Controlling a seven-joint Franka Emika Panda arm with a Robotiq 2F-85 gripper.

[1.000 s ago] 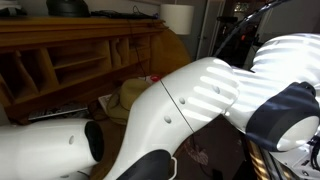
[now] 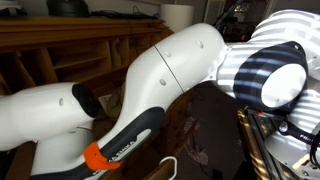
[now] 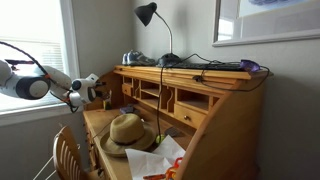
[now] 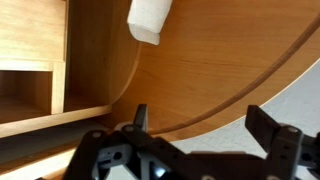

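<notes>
My gripper stands open at the bottom of the wrist view, its fingers wide apart with nothing between them. Beyond it, at the top of that view, is a whitish, smooth object (image 4: 149, 18) against the desk's curved wooden side (image 4: 215, 65); it is cut off by the frame edge. In exterior view 2 the arm (image 3: 40, 80) reaches in from the left, with the gripper (image 3: 94, 88) small at the desk's far end. The arm (image 2: 180, 65) fills much of exterior view 1, where the fingers do not show.
A straw hat (image 3: 127, 132) and white papers (image 3: 155, 160) lie on the desktop. Desk cubbies (image 4: 25, 95) stand left in the wrist view. A black lamp (image 3: 147, 14) and shoes (image 3: 170, 60) top the desk. A chair (image 3: 67, 155) stands in front.
In exterior view 1 the arm's links have shifted and turned, bringing an orange band into view. The arm now covers the hat that showed earlier.
</notes>
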